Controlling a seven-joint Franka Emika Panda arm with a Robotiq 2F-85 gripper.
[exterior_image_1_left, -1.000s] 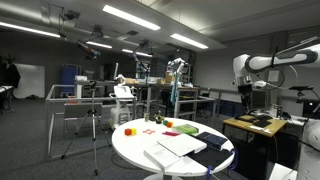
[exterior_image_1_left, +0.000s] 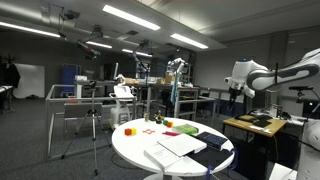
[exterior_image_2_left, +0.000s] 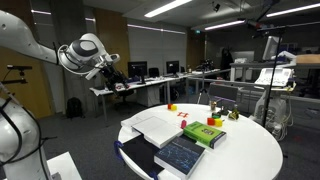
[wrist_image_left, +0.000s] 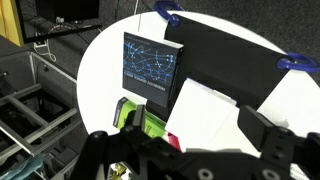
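In the wrist view, the two dark fingers of my gripper stand wide apart at the bottom, so it is open with nothing visible between them. It hangs high beside the round white table (exterior_image_2_left: 255, 150), clear of everything on it. Below lie a dark book with blue lines on its cover (wrist_image_left: 151, 68), a green box or book (wrist_image_left: 152, 122) and a white flat panel (wrist_image_left: 198, 115). In the second exterior view, the same green item (exterior_image_2_left: 203, 135) lies behind the dark book (exterior_image_2_left: 180, 155), with the white panel (exterior_image_2_left: 157, 128) to the left.
Small red and yellow items (exterior_image_2_left: 214, 121) sit farther back on the table. A black sheet (wrist_image_left: 232, 60) with blue clamps (wrist_image_left: 297, 62) lies near the edge. A tripod (exterior_image_1_left: 94, 115) stands beyond the table, and a wooden desk (exterior_image_1_left: 258, 124) is behind the arm.
In the first exterior view, the arm's upper part has dipped, and the gripper end has swung slightly left, toward the table. Items on the table look unmoved.
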